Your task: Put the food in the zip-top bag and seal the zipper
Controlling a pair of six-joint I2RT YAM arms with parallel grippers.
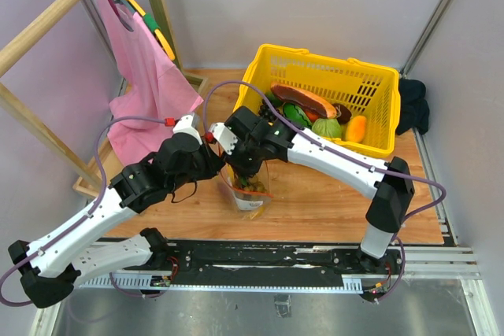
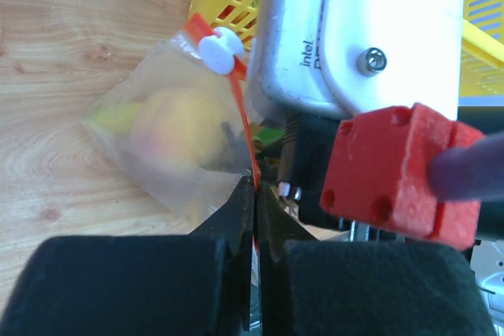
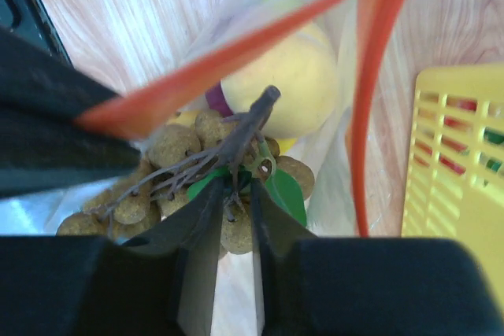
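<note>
A clear zip top bag (image 1: 250, 204) with an orange-red zipper edge (image 2: 240, 108) stands with its mouth open on the wooden table. My left gripper is shut on that edge, and the strip runs down between its fingertips. Inside the bag show a bunch of brown round fruits (image 3: 173, 147) on twigs and a pale yellow fruit (image 3: 287, 84). At the bag mouth, over the bunch, my right gripper has its fingers a little apart, with a narrow gap between them. Whether a thin twig touches its tips, I cannot tell.
A yellow basket (image 1: 378, 84) with an eggplant (image 1: 303, 100), an orange vegetable (image 1: 356, 129) and other produce stands behind on the right. At the left hangs a pink cloth (image 1: 146, 76) on a wooden rack. Table space right of the bag is clear.
</note>
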